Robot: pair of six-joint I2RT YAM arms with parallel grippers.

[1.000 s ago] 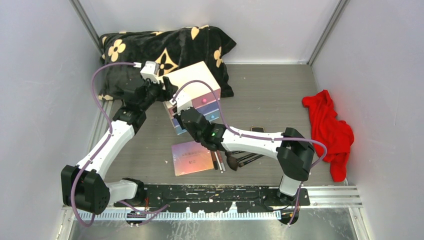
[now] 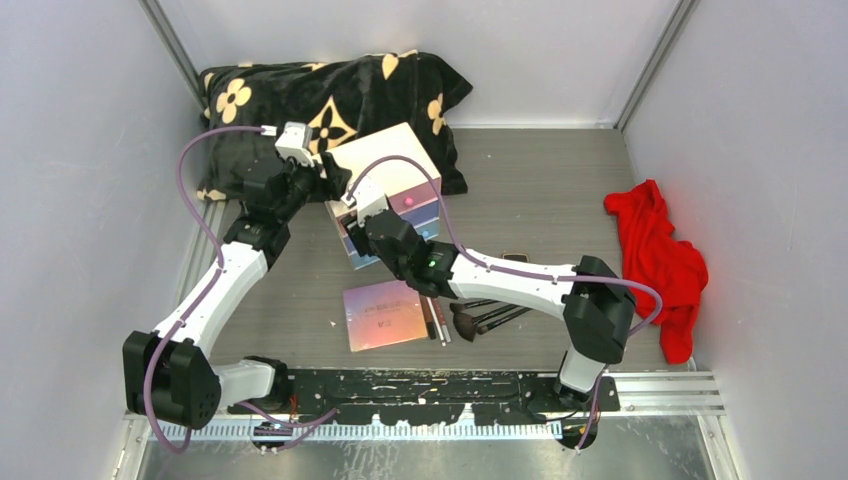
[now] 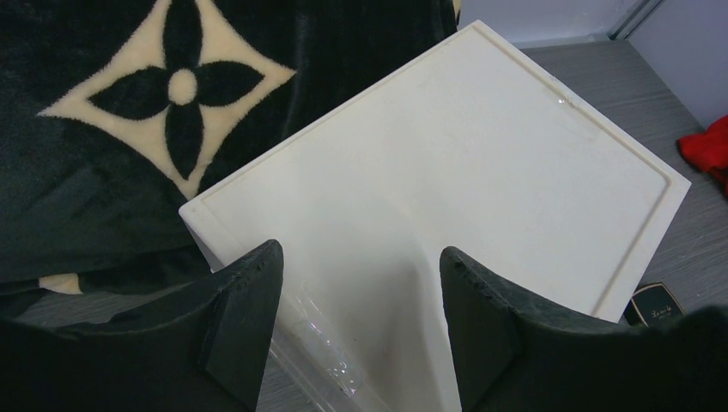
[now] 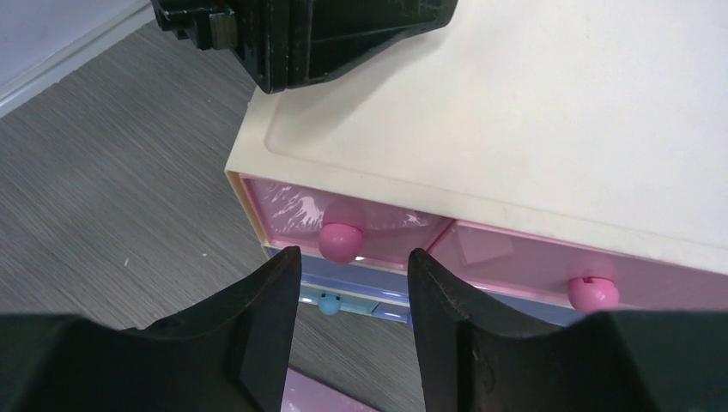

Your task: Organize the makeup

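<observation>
A white organizer box (image 2: 385, 152) with pink, lilac and blue drawers stands before the pillow. My left gripper (image 2: 335, 175) hangs over its top; in the left wrist view its fingers (image 3: 232, 335) are apart over the white lid (image 3: 481, 154). My right gripper is open at the front, fingers either side of the left pink knob (image 4: 341, 243), near the top drawer. A pink-orange palette (image 2: 385, 316) lies in front of the box, with several brushes (image 2: 478, 325) to its right.
A black patterned pillow (image 2: 270, 95) fills the back left. A red cloth (image 2: 650, 260) lies at the right. The grey floor (image 2: 530, 190) is clear at the back right. A small dark compact (image 3: 652, 305) lies beside the box.
My right gripper has shifted slightly right and down in the top view. My left gripper has moved slightly left.
</observation>
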